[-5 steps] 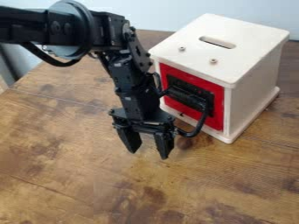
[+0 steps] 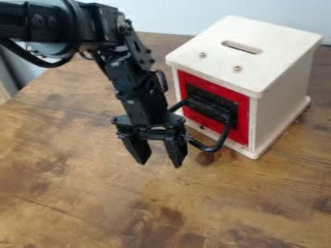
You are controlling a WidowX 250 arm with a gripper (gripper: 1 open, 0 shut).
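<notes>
A pale wooden box with a slot in its top stands at the right, its red front panel facing left and bearing a black fitting with a curved black handle. My black gripper points down in front of and left of that panel, its two fingers apart with nothing between them. Whether it touches the handle cannot be told.
The wooden table is clear in front and to the left. A pale wall shows behind the table's back left edge.
My arm and gripper have shifted left, away from the box, and slightly up. The box looks unchanged.
</notes>
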